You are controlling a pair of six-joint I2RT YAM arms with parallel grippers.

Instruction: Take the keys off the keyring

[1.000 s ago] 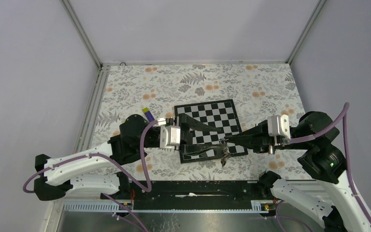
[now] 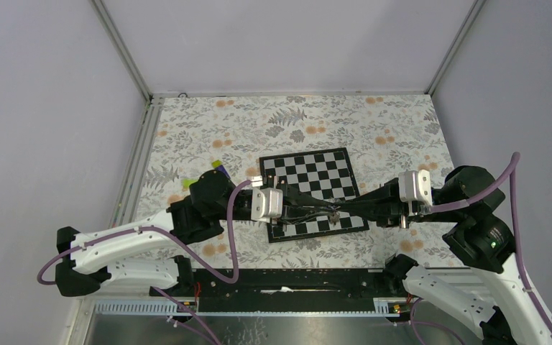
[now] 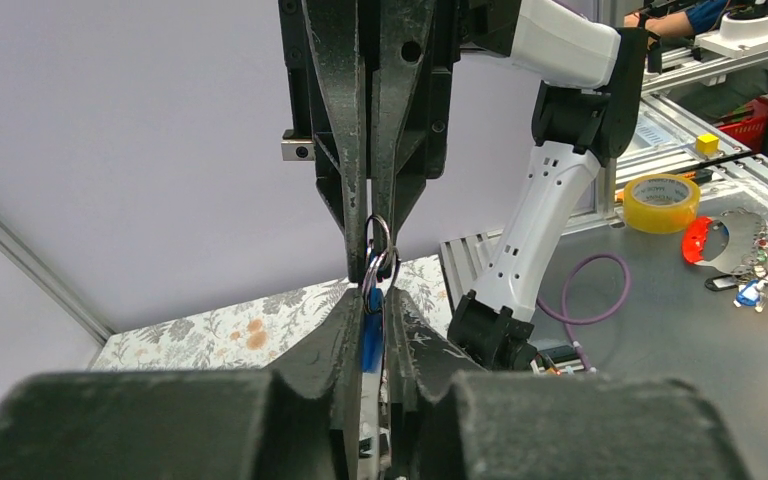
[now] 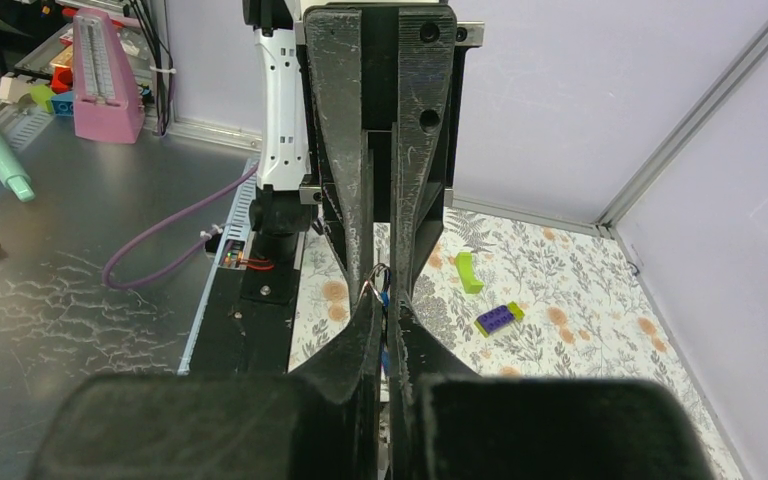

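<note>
Both grippers meet tip to tip over the checkered board. The thin metal keyring (image 3: 380, 232) shows at the tips of my right gripper, which is shut on it. From the other side my left gripper is shut on the keys; a blue part (image 3: 372, 342) of them shows between its fingers. Small rings link the two at the fingertips. In the top view a bit of the keys (image 2: 334, 218) hangs just below the meeting point. Most of the keys are hidden by the fingers.
The checkered board (image 2: 309, 165) lies under the grippers. A purple block (image 4: 495, 319) and a yellow-green piece (image 4: 467, 272) rest on the patterned table on the left arm's side. The far part of the table (image 2: 259, 126) is clear.
The left gripper has moved slightly right and closed its wide-open fingers around the hanging keys. The keys, which swung and hung lower before, are now mostly hidden. The right arm stays put.
</note>
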